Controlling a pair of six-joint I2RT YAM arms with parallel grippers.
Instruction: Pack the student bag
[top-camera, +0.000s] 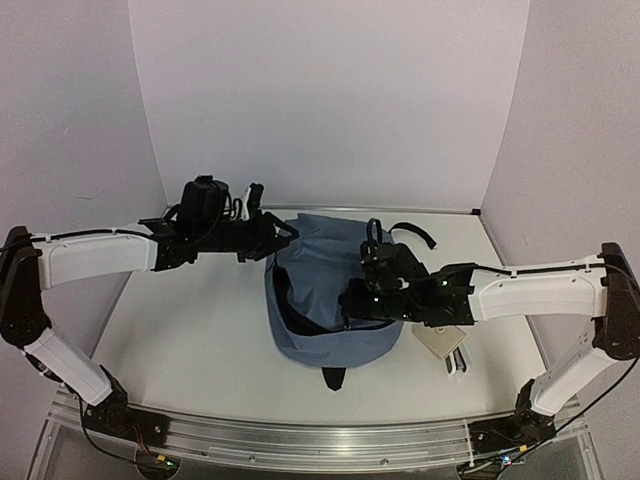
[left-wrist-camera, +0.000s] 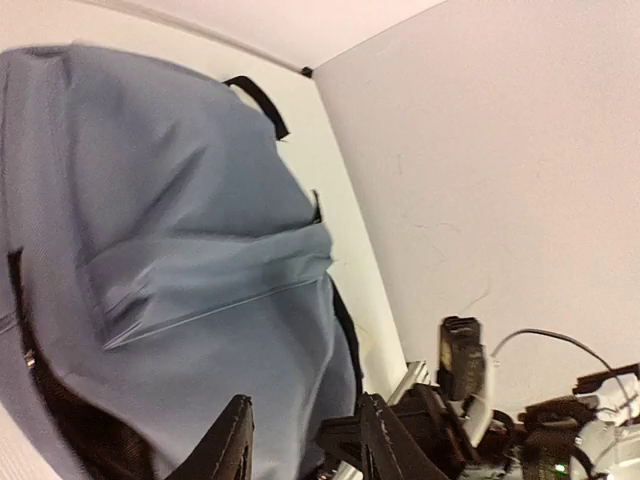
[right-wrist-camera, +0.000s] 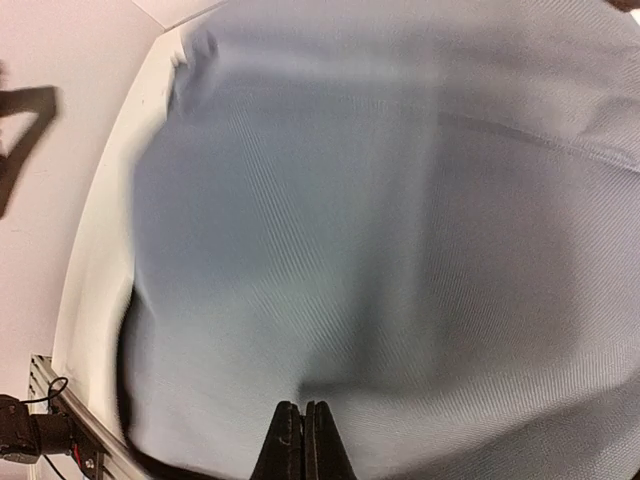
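Note:
A blue-grey bag (top-camera: 335, 348) lies on the table with its dark mouth gaping toward the front; its fabric fills much of both wrist views. Over its upper left edge is my left gripper (top-camera: 285, 235), with its fingers (left-wrist-camera: 238, 437) spread and nothing visible between them. My right gripper (top-camera: 347, 300) reaches over the bag's opening. Its fingertips (right-wrist-camera: 285, 415) are together in the right wrist view, with nothing seen between them. A beige notebook-like item (top-camera: 437, 340) lies right of the bag, partly under the right arm. What the bag holds is hidden.
Small dark-and-light slim items (top-camera: 457, 360) lie beside the notebook-like item. A black strap (top-camera: 415, 233) curls out behind the bag on the right, and another strap end (top-camera: 333, 378) sticks out in front. The table's left side is clear.

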